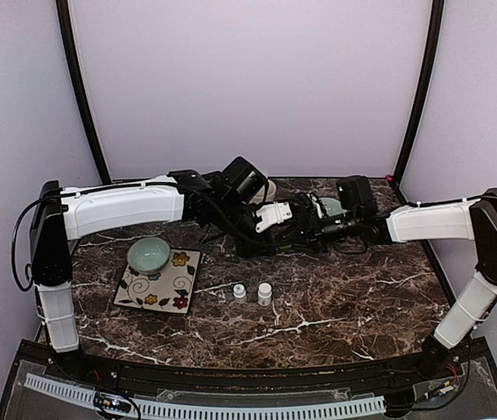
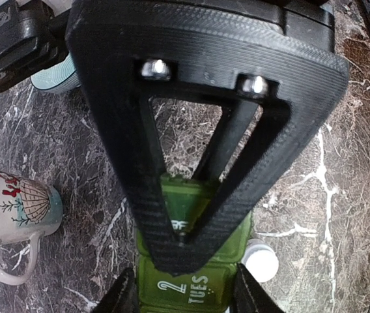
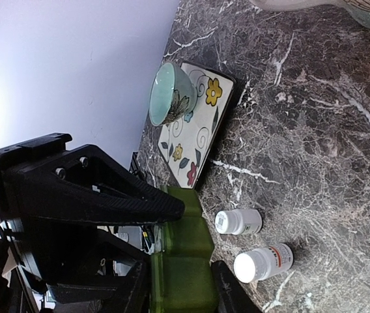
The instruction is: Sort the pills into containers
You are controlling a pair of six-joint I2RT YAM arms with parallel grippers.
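A green pill organizer [image 2: 185, 287], lettered TUES on one compartment, is held up near the middle in the top view. My left gripper is shut on it, low in the left wrist view. My right gripper [image 1: 305, 227] is at the organizer from the right; in the right wrist view its fingers [image 3: 107, 195] stand either side of the organizer's near end, low in the picture. Two white pill bottles [image 1: 240, 294] [image 3: 263, 261] stand on the marble table below.
A flowered tray [image 1: 178, 293] with a pale green bowl [image 1: 148, 254] lies at left. A mug [image 2: 15, 215] and another bowl [image 2: 55, 78] are at the back. The table's front is clear around the bottles.
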